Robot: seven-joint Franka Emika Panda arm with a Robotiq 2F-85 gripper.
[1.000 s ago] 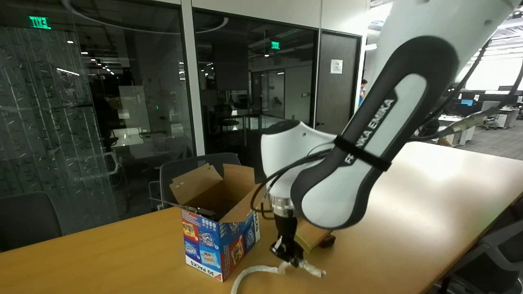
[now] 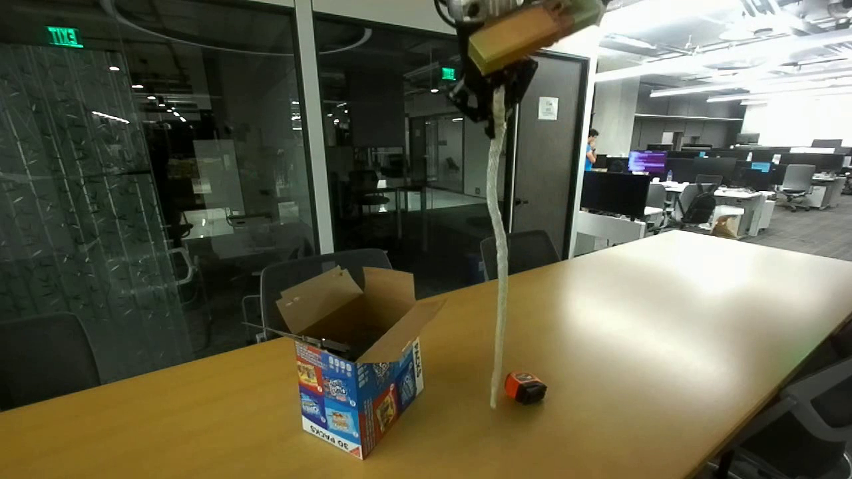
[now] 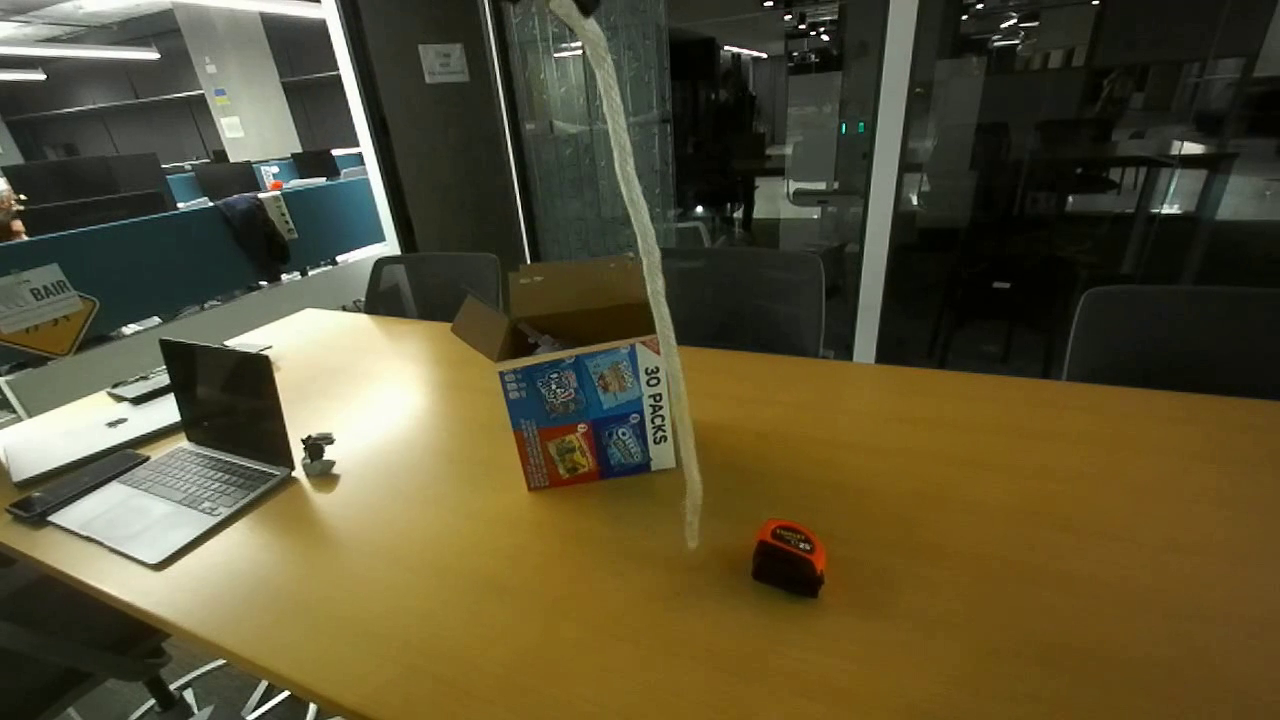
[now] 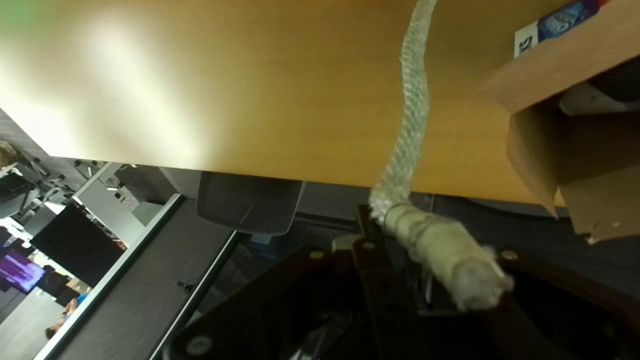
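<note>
A pale braided rope [image 2: 499,239] hangs almost straight down from my gripper [image 2: 496,100], which is high above the table and shut on the rope's upper end. In the wrist view that taped rope end [image 4: 444,252] sticks out past the fingers, and the rest trails off toward the table. The rope [image 3: 648,258] also crosses in front of the box in the second exterior view. Its lower tip is near the table top; whether it touches I cannot tell.
An open cardboard snack box [image 2: 359,391] stands left of the rope, flaps up, with something inside. An orange and black tape measure [image 3: 788,558] lies close to the rope's tip. A laptop [image 3: 222,462] sits at the table's left end. The right side is clear.
My gripper has risen from near the table top to high above it, carrying the rope. The rope was bent along the table before and now hangs long. Box and tape measure appear unmoved.
</note>
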